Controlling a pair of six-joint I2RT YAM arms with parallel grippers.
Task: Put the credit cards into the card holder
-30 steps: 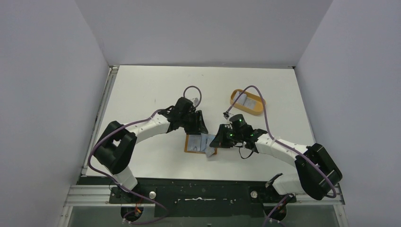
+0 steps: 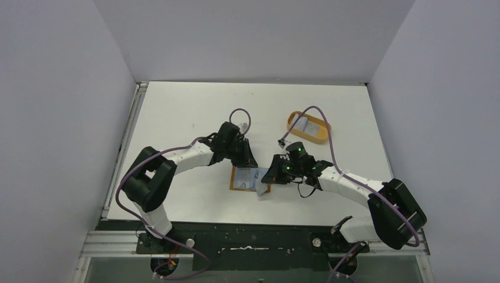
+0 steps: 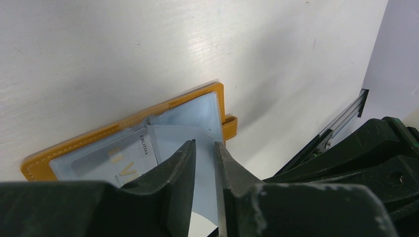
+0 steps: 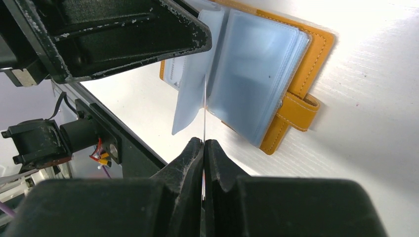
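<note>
The card holder lies open near the table's front middle, an orange case with clear sleeves; in the right wrist view its sleeves and strap show. My right gripper is shut on a thin card, seen edge-on beside a raised sleeve. My left gripper hangs over the holder, part open, its fingertips at the clear sleeve; I cannot tell that it holds anything. A card with printing sits in a sleeve in the left wrist view.
An orange tray with cards stands at the back right. The table's left and back areas are otherwise clear. Both arms crowd the space over the holder.
My left gripper has shifted very slightly down toward the holder. The right arm looks unchanged.
</note>
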